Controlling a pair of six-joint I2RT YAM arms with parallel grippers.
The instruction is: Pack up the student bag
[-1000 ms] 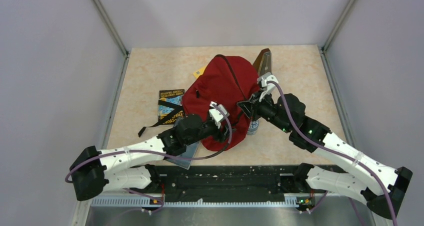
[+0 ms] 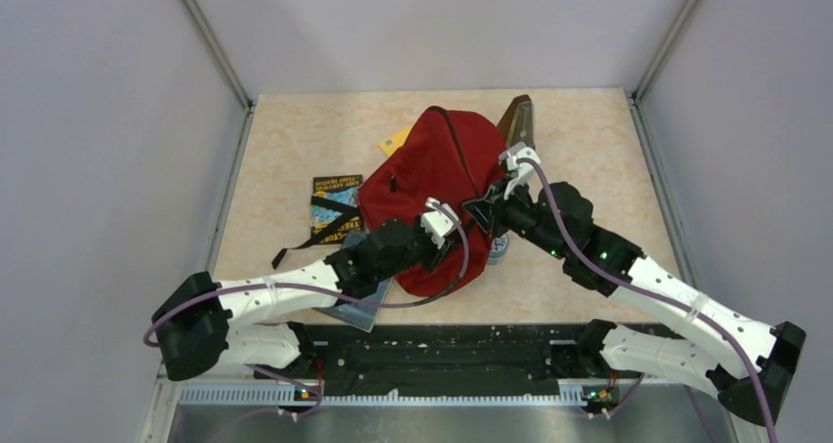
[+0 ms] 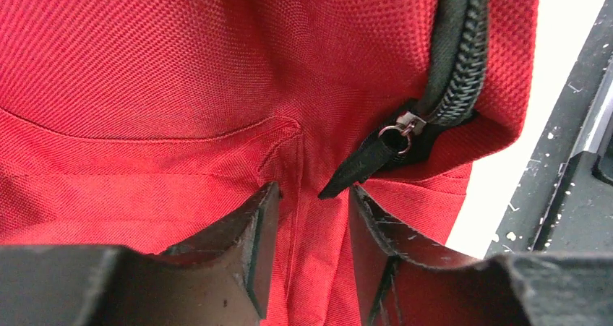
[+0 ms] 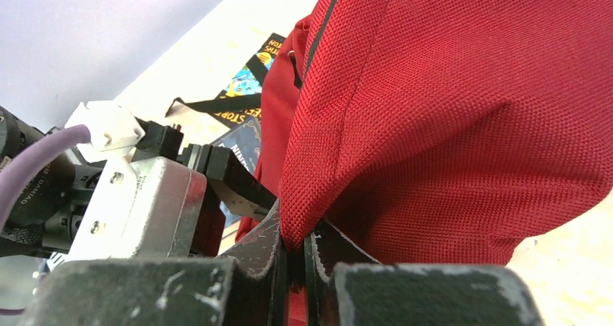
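Observation:
The red bag (image 2: 432, 168) lies in the middle of the table, a dark zipper (image 3: 459, 58) running along its edge. In the left wrist view, a black zipper pull tab (image 3: 369, 156) hangs from its metal ring, its tip between and just beyond the fingertips of my left gripper. Those fingers stand apart, red cloth behind them, and do not grip the tab. My right gripper is shut on a fold of the bag's red fabric beside the zipper seam. The bag's inside is mostly hidden.
Left of the bag are a colourful book (image 2: 336, 190), a black strap (image 2: 305, 247) and a dark blue book (image 2: 359, 310). A yellow item (image 2: 394, 140) and a brown case (image 2: 521, 121) lie behind; a can (image 2: 498, 251) stands at right. My wrists are close together.
My left gripper has moved slightly right and up in the top view, closer to the right one. The right arm shifted only a little; the bag stays nearly in place.

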